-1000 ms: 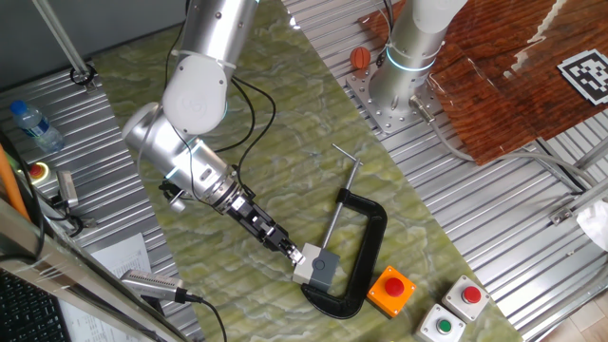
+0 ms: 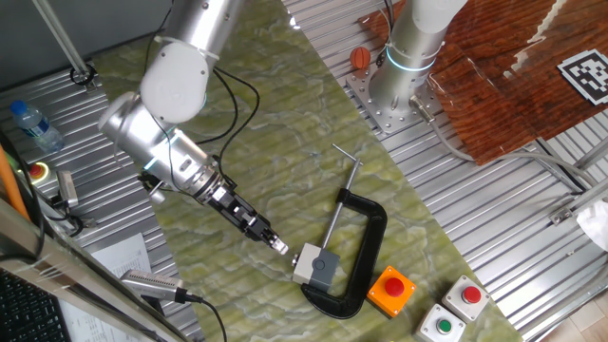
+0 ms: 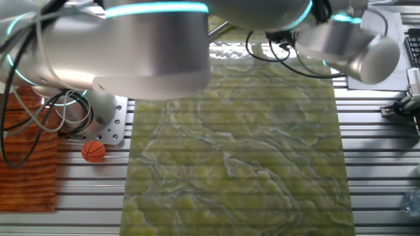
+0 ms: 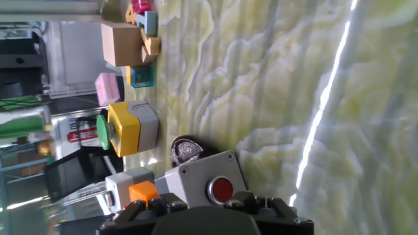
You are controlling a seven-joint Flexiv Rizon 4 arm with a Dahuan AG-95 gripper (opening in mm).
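A two-tone grey button box (image 2: 316, 267) lies on the green marbled mat, against a large black C-clamp (image 2: 373, 252). Its red button (image 4: 220, 190) faces my wrist camera, low in that view. Just up and left of the box in exterior view 1 is my gripper (image 2: 281, 248), its narrow fingertips together and a small gap short of the button side. Nothing shows between them. Along the bottom of the wrist view, dark gripper parts cover the box's lower portion. Exterior view 2 shows neither the box nor the fingertips.
Right of the clamp stand an orange box with a red button (image 2: 390, 291), a white box with a red button (image 2: 467, 296) and one with a green button (image 2: 443, 325). My own base (image 2: 391, 100) stands beyond the mat. The mat's upper middle is free.
My gripper has drawn back up and left from the grey box, leaving a gap where its tips were at the box's side. The box and clamp have stayed put.
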